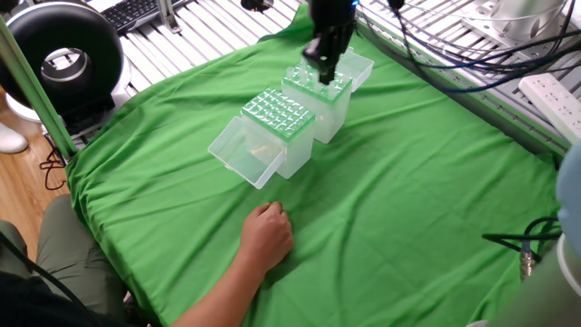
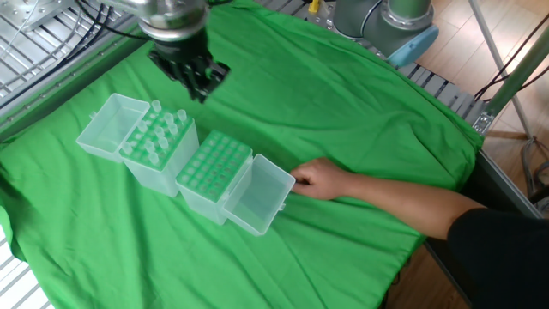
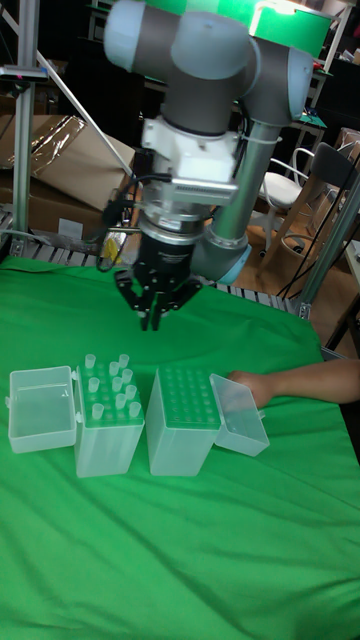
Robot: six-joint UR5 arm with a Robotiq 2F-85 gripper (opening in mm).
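Observation:
Two clear boxes with green perforated tops stand side by side on a green cloth, lids hinged open outward. One box [image 3: 110, 448] carries several translucent tubes or tips [image 3: 114, 370] standing in its top. Across the other box [image 3: 181, 448] the holes look empty of upright tubes. My gripper [image 3: 150, 322] hangs above and behind the boxes in exterior view 3, pointing down. Its fingers are close together with a narrow gap; whether they count as shut is unclear. No object shows between them. In exterior view 1 the gripper [image 1: 323, 78] is blurred and overlaps the tube-filled box.
A person's hand [image 2: 317, 178] rests on the cloth beside the open lid [image 2: 260, 196] of the box without tubes. The other lid [image 2: 113, 125] lies open on the far side. Wide stretches of cloth [image 1: 408, 209] are clear. Cables [image 1: 490, 82] run along the table edge.

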